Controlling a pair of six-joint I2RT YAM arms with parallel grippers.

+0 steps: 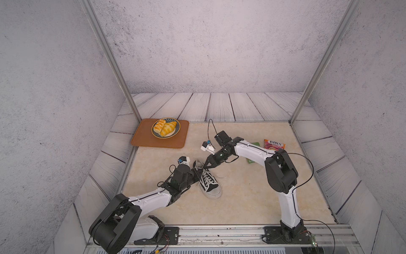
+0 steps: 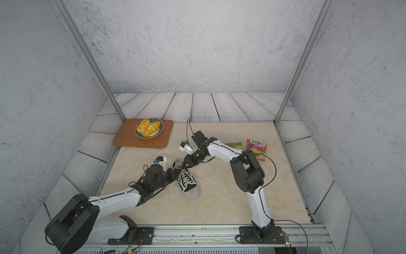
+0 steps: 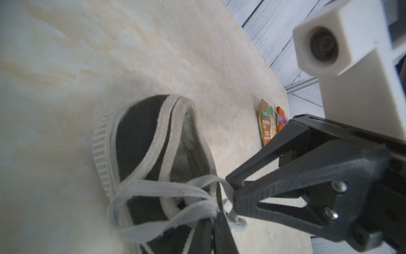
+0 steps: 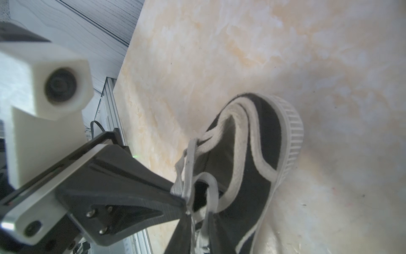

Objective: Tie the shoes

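Note:
A black canvas shoe with white trim (image 1: 209, 182) stands on the table, toe toward the front. Over its opening, a white lace (image 3: 169, 190) forms a loop that gathers at my left gripper, whose fingers are shut on it. From the other side my right gripper reaches in over the lacing, its fingers parted, with strands of lace (image 4: 213, 190) running between and beside them. In the left wrist view the right gripper's tips stand close to the lace, right of the loop. Both grippers cover part of the shoe's tongue.
A brown tray (image 1: 143, 137) with a patterned plate (image 1: 154, 131) of pastries lies at the back left. Snack packets, one red (image 1: 274, 144) and one green (image 2: 236, 145), lie behind the right arm. The front of the table is clear.

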